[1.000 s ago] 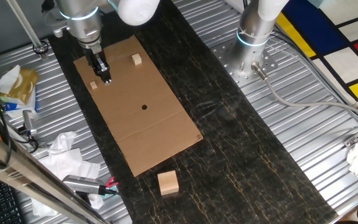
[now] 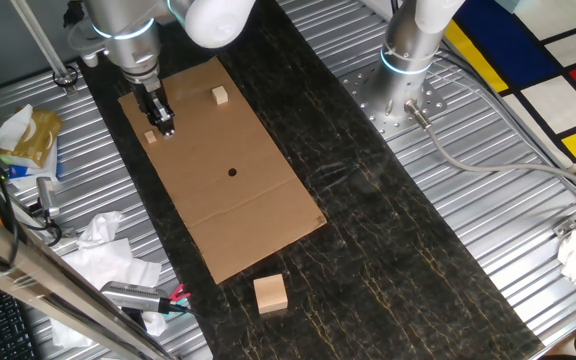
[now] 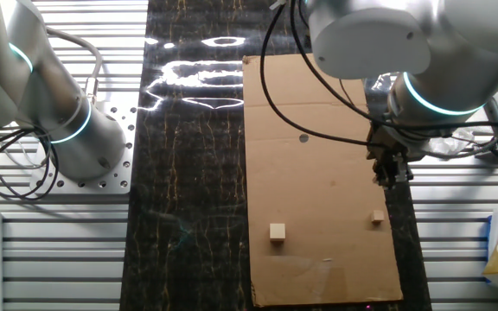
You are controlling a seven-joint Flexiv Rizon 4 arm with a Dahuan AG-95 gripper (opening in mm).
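Three pale wooden blocks are in exterior view 1. The smallest block [image 2: 150, 137] and a medium block [image 2: 219, 95] rest on the brown cardboard sheet [image 2: 193, 180]; the largest block [image 2: 270, 294] lies on the dark table beyond the sheet's near end. My gripper [image 2: 168, 131] points downward over the cardboard, just right of the smallest block and apart from it in this view. In exterior view 2 the medium block [image 3: 277, 232] and the smallest block [image 3: 377, 217] show again, with the dark gripper [image 3: 392, 180] above the sheet's edge. Its finger spacing is too small to read.
A dark round spot [image 2: 232, 172] marks the cardboard. The marble-patterned table [image 2: 368, 230] is clear on the arm-base side. Tissue packs [image 2: 30, 140], crumpled white paper [image 2: 98, 265] and a grey tool [image 2: 143, 297] lie off the table's left side. Cables [image 3: 271, 86] hang from the arm.
In exterior view 1 the gripper has shifted slightly left, closer to the smallest block. All the blocks and the cardboard have stayed put.
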